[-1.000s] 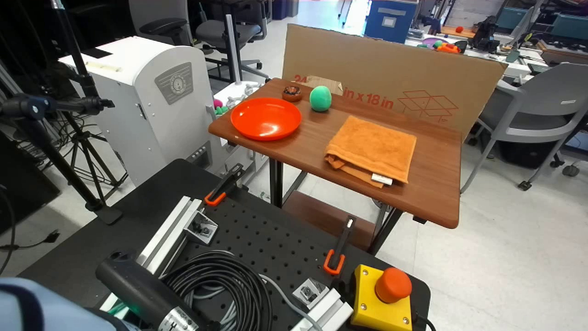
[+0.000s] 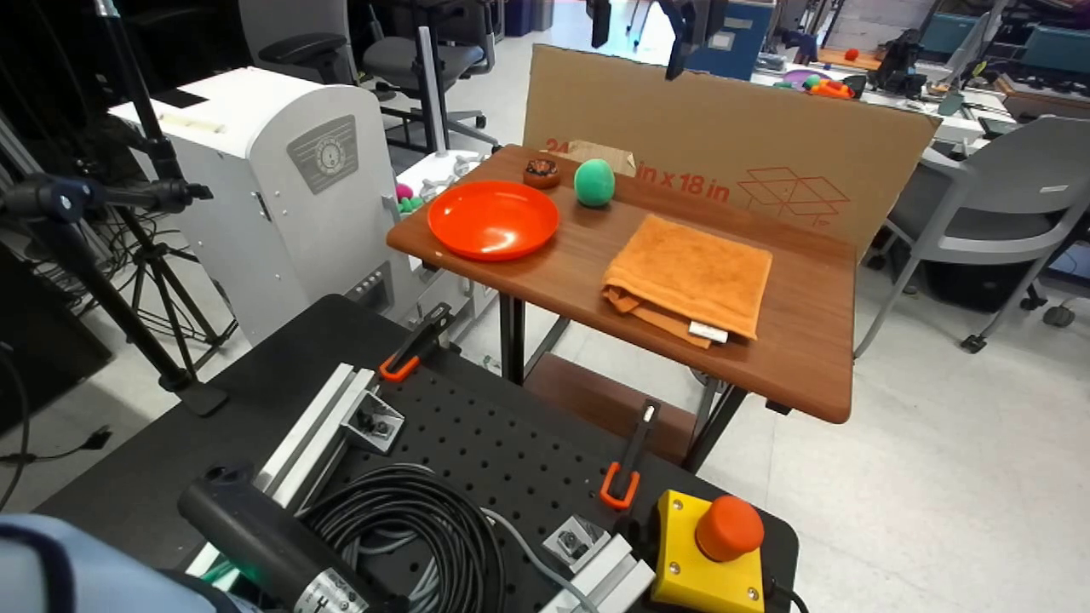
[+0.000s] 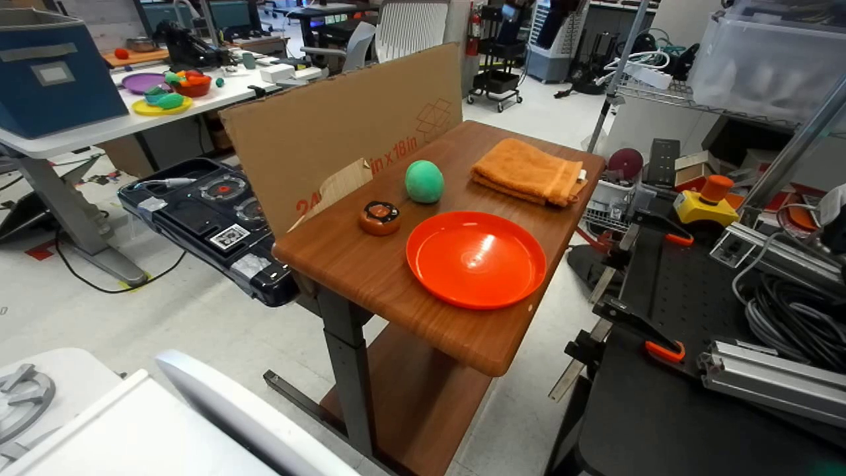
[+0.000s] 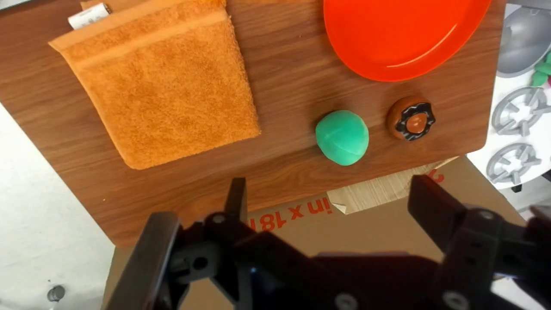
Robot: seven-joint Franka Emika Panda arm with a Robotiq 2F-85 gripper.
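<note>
My gripper stands open in the wrist view, its dark fingers [image 4: 236,199] wide apart and nothing between them. In exterior view 1 the gripper [image 2: 635,41] shows only at the top edge, high above the table's far side. On the brown table [image 2: 807,378] lie a folded orange towel [image 2: 695,276], a shallow red-orange plate [image 2: 492,220], a green rounded object [image 2: 593,183] and a small brown toy donut [image 2: 542,173] with dark icing. The green object [image 4: 343,137] sits between the towel [image 4: 170,88] and the donut [image 4: 411,119], touching neither.
A cardboard sheet [image 3: 349,127] stands upright along the table's back edge. A black pegboard bench [image 2: 480,429] carries coiled cables, clamps and an emergency stop [image 2: 715,552]. Bare wood is free around the towel.
The gripper has come into exterior view 1 at the top edge, where it was out of sight a second ago. The things on the table have not moved.
</note>
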